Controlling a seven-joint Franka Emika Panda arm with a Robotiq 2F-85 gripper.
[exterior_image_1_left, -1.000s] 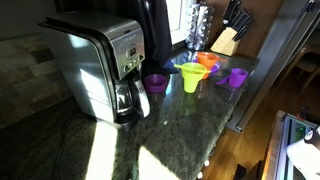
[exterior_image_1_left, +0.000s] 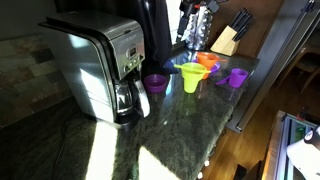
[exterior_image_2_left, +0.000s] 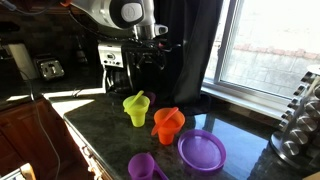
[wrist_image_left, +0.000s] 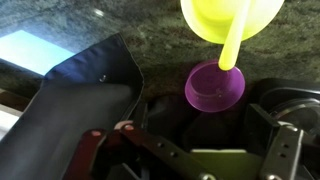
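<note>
In the wrist view, my gripper stands open, with no object held between its fingers. A small purple cup (wrist_image_left: 214, 88) lies beyond the fingertips in that view, close to the yellow cup (wrist_image_left: 222, 18) with a yellow utensil in it. From exterior view 1, the purple cup (exterior_image_1_left: 155, 83) rests on the counter beside the coffee maker (exterior_image_1_left: 105, 65), and the yellow cup (exterior_image_1_left: 192, 77) is to its right. The arm reaches in from the top there, its gripper small and dark, above the counter's far side.
An orange cup (exterior_image_2_left: 168, 124) with a utensil, a purple mug (exterior_image_2_left: 142, 166) and a purple plate (exterior_image_2_left: 202, 150) share the dark counter. A knife block (exterior_image_1_left: 228, 40) is at the far end. Dark curtain hangs behind the cups. The counter's front stretch is clear.
The arm's end has come into exterior view 1 from the top and moved left, towards the curtain above the cups. The cups and coffee maker have not moved.
</note>
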